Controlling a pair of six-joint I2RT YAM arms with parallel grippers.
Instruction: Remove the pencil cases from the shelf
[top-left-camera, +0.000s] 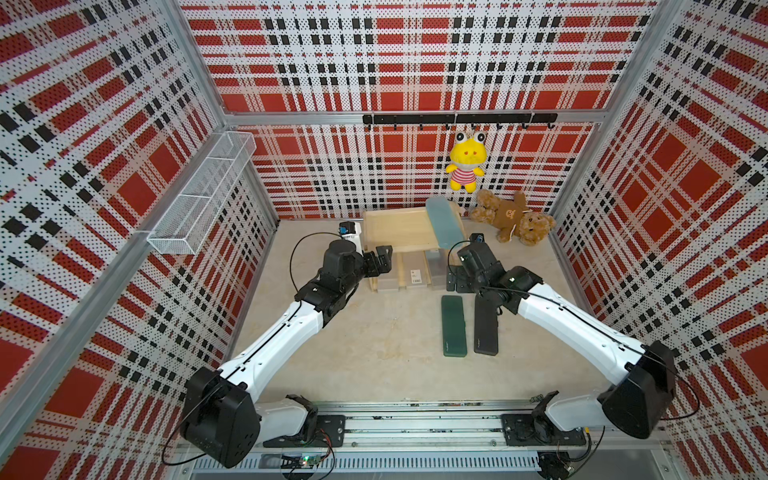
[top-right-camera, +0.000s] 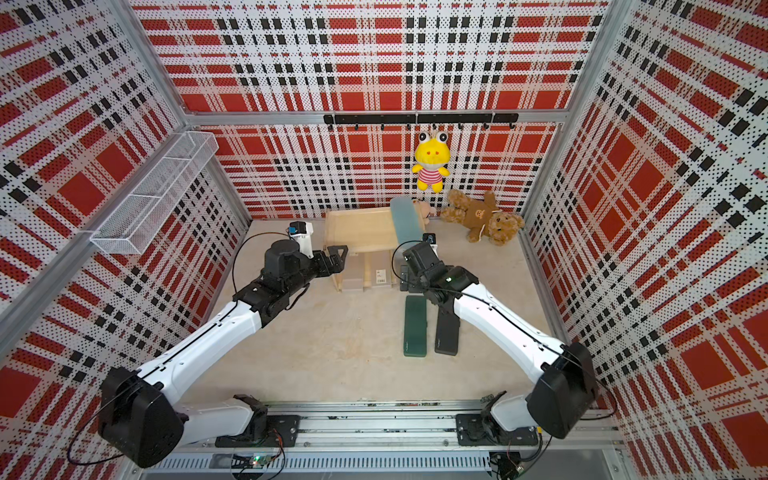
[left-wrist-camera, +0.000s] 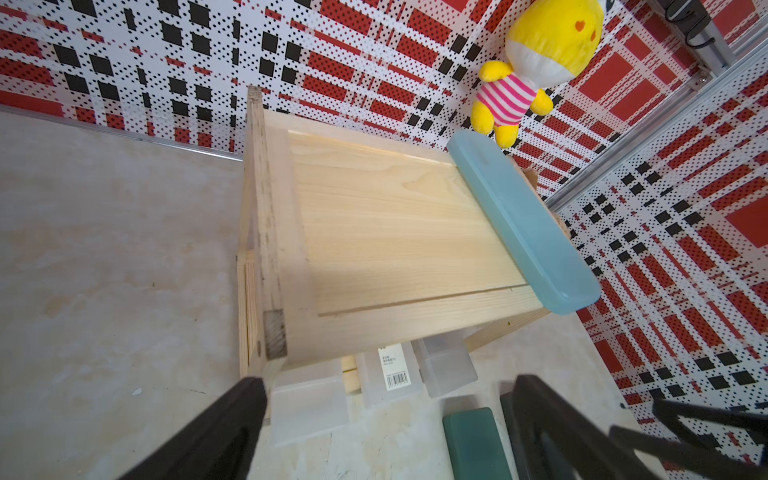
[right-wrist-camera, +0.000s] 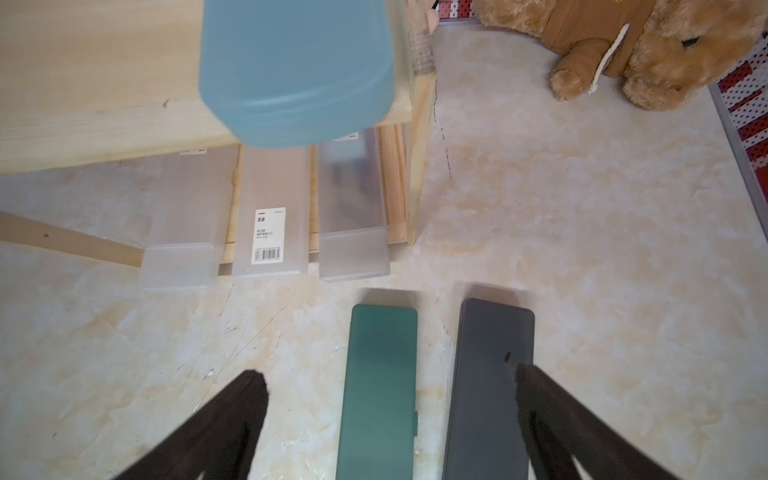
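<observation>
A light blue pencil case (left-wrist-camera: 524, 220) lies on the right part of the wooden shelf's top board (left-wrist-camera: 384, 216), its near end jutting past the front edge. On the table in front lie a green pencil case (right-wrist-camera: 378, 392) and a black pencil case (right-wrist-camera: 489, 384), side by side. Three translucent boxes sit on the shelf's lower level, one bearing a label (right-wrist-camera: 268, 236). My right gripper is open and empty, in front of the shelf's right side and above the table. Open as well, my left gripper holds nothing at the shelf's front left.
A brown teddy bear (top-left-camera: 512, 217) lies right of the shelf. Behind it on the wall hangs a yellow plush toy (top-left-camera: 465, 162). A white wire basket (top-left-camera: 204, 194) is fixed to the left wall. The table's front left is clear.
</observation>
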